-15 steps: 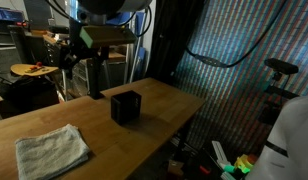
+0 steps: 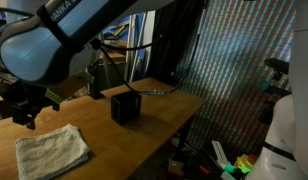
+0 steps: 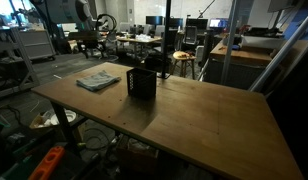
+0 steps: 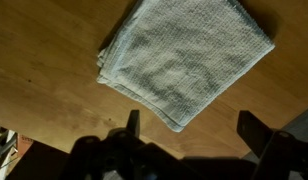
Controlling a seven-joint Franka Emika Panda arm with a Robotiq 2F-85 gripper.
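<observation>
A folded light-grey cloth [image 2: 52, 152] lies flat on the wooden table, near its left end in exterior view 1. The same cloth [image 3: 98, 80] shows in exterior view 2, and the cloth [image 4: 184, 55] fills the upper middle of the wrist view. Above it hangs my gripper, its two dark fingers wide apart with nothing between them. In exterior view 1 the gripper [image 2: 29, 112] is over the far side of the cloth, clear of it.
A black open-topped mesh box [image 3: 142, 84] stands on the table [image 3: 214, 110] to the cloth's right. Beyond the box the tabletop is bare. Tools and cables [image 2: 229, 160] lie below the near edge.
My arm has swung left and come down, from above and behind the box to over the cloth. Box and cloth have not moved.
</observation>
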